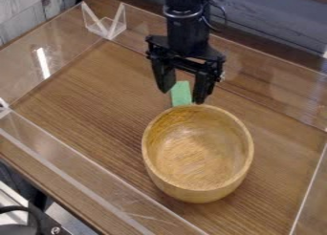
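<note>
My black gripper (185,74) hangs from the top centre over the middle of the wooden table, open, its two fingers spread left and right. A small green block (182,97) lies on the table between and just below the fingers, partly hidden by the gripper. Directly in front of it sits a large round tan bowl (196,162), empty.
The wooden table (76,115) is clear on the left and at the right. A clear V-shaped holder (105,23) stands at the back left. Clear edging runs along the table's sides, with dark cables at the bottom left.
</note>
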